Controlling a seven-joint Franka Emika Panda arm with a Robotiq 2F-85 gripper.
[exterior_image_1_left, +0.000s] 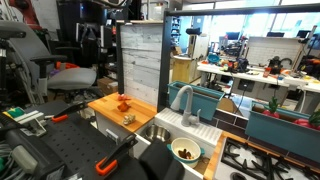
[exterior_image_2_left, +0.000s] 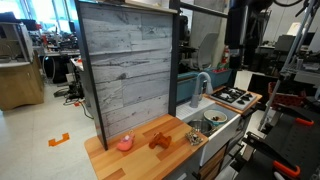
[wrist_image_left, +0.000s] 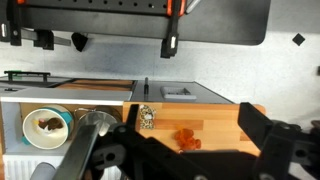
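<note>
My gripper is open, its dark fingers spread wide with nothing between them in the wrist view. It hangs high above the work area, at the upper left in exterior view 1 and as a dark gripper (exterior_image_2_left: 240, 55) at the upper right in exterior view 2. An orange toy-like thing (exterior_image_2_left: 159, 140) lies on the wooden counter (exterior_image_2_left: 150, 165), with a pinkish-red thing (exterior_image_2_left: 125, 143) to its left. Near the sink edge sits a small yellowish thing (exterior_image_2_left: 192, 136). A bowl (wrist_image_left: 47, 128) with small brown pieces inside stands in the white sink unit.
A metal basin (exterior_image_1_left: 157, 132) and faucet (exterior_image_1_left: 184, 98) lie beside the counter. The stove (exterior_image_1_left: 250, 160) is at the right. A tall wood-panel wall (exterior_image_2_left: 135, 80) rises behind the counter. Black bench surface (exterior_image_1_left: 75, 145) with orange-handled clamps (exterior_image_1_left: 107, 166) lies in front.
</note>
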